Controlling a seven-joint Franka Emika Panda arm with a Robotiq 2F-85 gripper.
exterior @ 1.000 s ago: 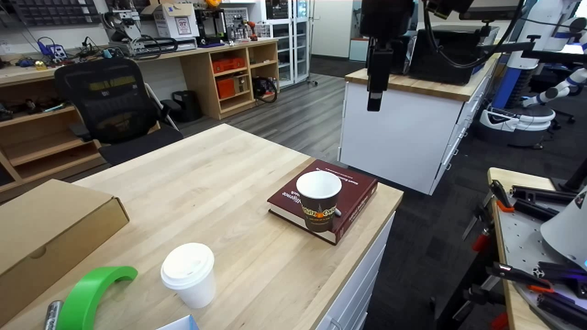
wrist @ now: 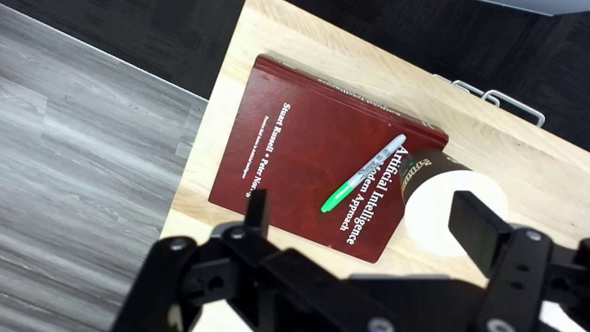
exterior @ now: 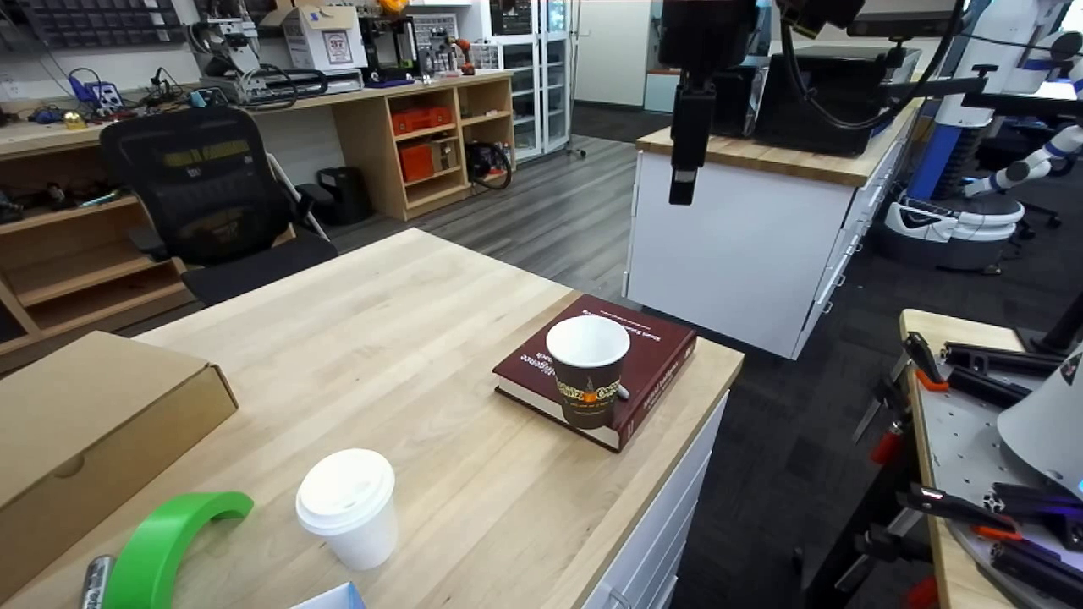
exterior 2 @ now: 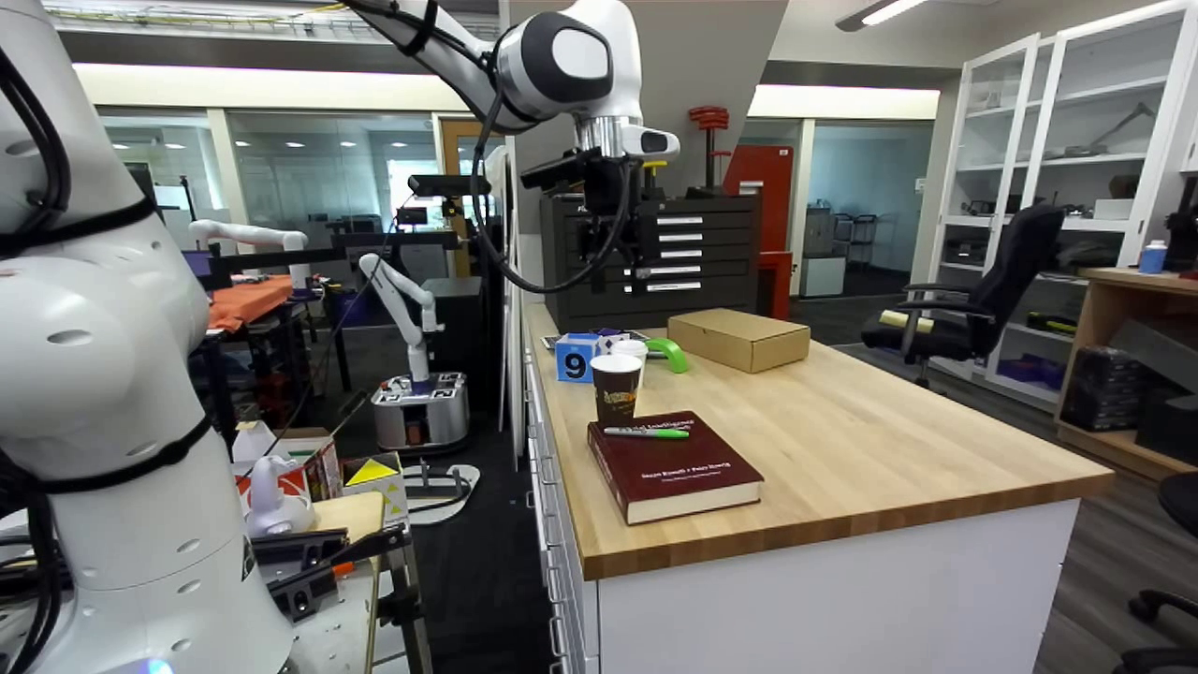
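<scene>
My gripper is open, with nothing held between its fingers. It hangs well above the table in exterior view 1, where one dark finger (exterior: 682,188) shows. Below it, in the wrist view, lies a dark red book (wrist: 309,149). Across its cover rests a marker (wrist: 362,174) with a grey barrel and a green end. A dark paper cup (exterior: 589,391) with a white inside stands upright at the book's title-side edge, seemingly on the cover. In the wrist view the right finger partly overlaps the cup's white opening (wrist: 437,216).
Farther along the wooden table (exterior: 426,335) are a white lidded cup (exterior: 350,507), a green arch (exterior: 162,548), a cardboard box (exterior: 101,416) and a blue box (exterior 2: 577,359) marked 9. Bare tabletop stretches beside the book. The book lies near the table's corner.
In exterior view 1 my gripper has shifted slightly left. The book, cup and other table objects have stayed in place.
</scene>
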